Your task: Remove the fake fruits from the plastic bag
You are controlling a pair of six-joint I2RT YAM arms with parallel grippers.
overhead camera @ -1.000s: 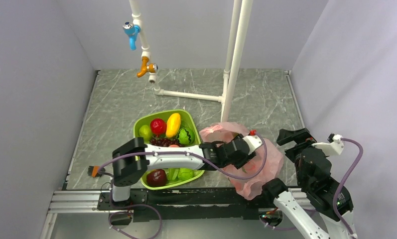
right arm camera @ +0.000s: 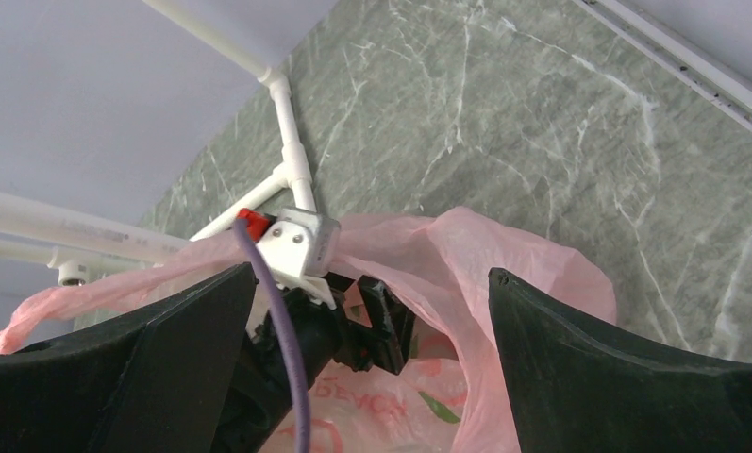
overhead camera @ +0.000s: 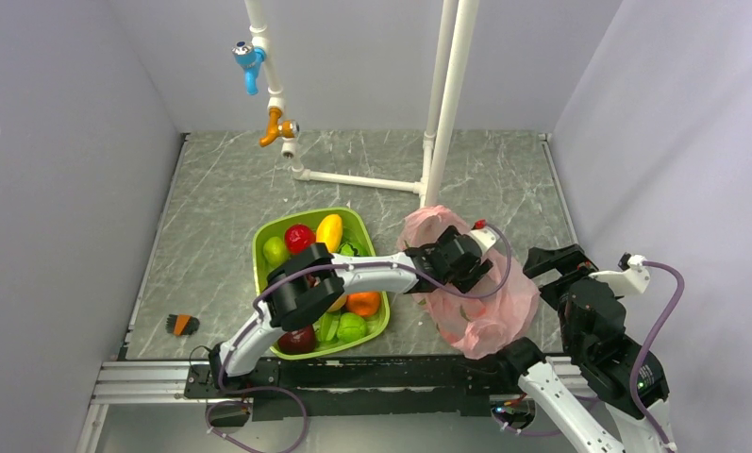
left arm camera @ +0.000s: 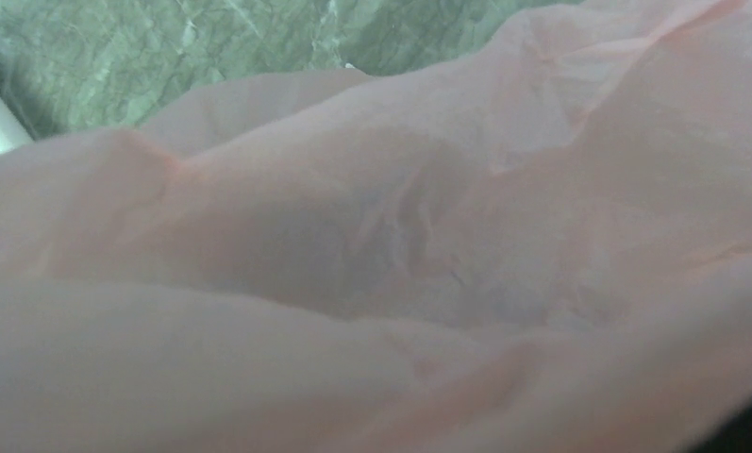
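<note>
A crumpled pink plastic bag (overhead camera: 480, 321) lies right of the green basket. My left gripper (overhead camera: 468, 264) is down in the bag's upper part; pink film (left arm camera: 381, 236) fills the left wrist view, hiding its fingers there. In the right wrist view the left gripper sits under a fold of the bag (right arm camera: 485, 283); whether it holds anything is unclear. A small green piece (right arm camera: 438, 406) shows through the bag. My right gripper (overhead camera: 551, 264) stands open at the bag's right, with nothing visible between its fingers.
The green basket (overhead camera: 262, 250) holds several fruits. White pipes (overhead camera: 447, 94) with taps rise behind. A brush (overhead camera: 181, 324) lies at the front left. Bare marble surrounds the bag at back and right.
My left gripper has moved toward the back, pushing the bag's top edge further back. The right arm has not moved.
</note>
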